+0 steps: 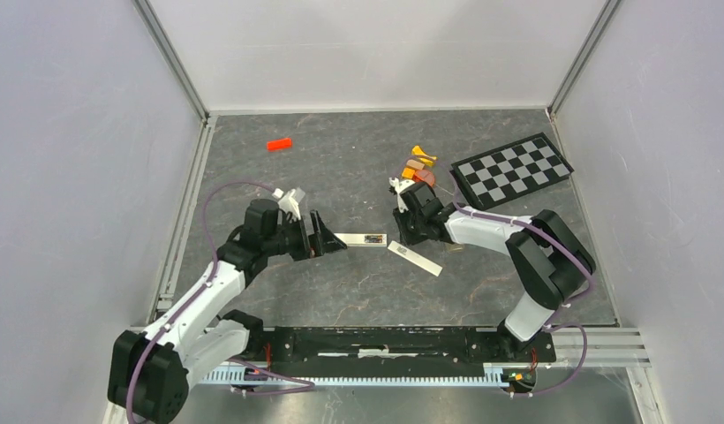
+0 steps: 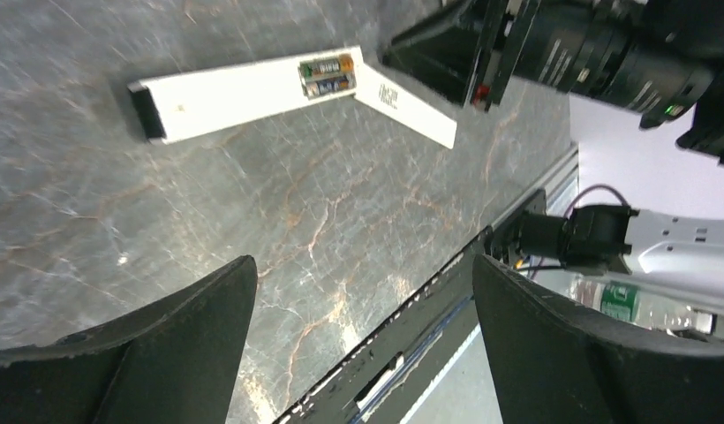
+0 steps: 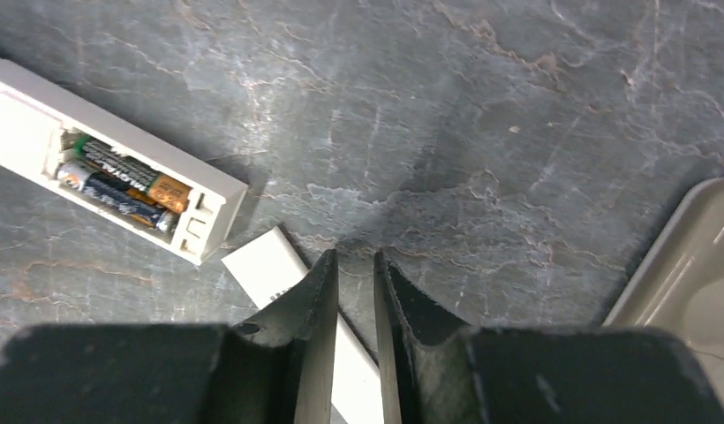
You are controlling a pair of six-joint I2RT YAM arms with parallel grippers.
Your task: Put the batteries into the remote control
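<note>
The white remote lies with its compartment up; two batteries lie side by side inside it. The loose white cover rests diagonally beside its end. My left gripper is open, fingers wide apart, over the remote's left part in the top view. My right gripper hangs just right of the remote's battery end, above the cover, its fingertips close together with a narrow gap; nothing visible is held between them.
A grey tray lies right of the remote. Coloured blocks and a checkerboard are at the back right, a red block at the back left. The table's front middle is clear.
</note>
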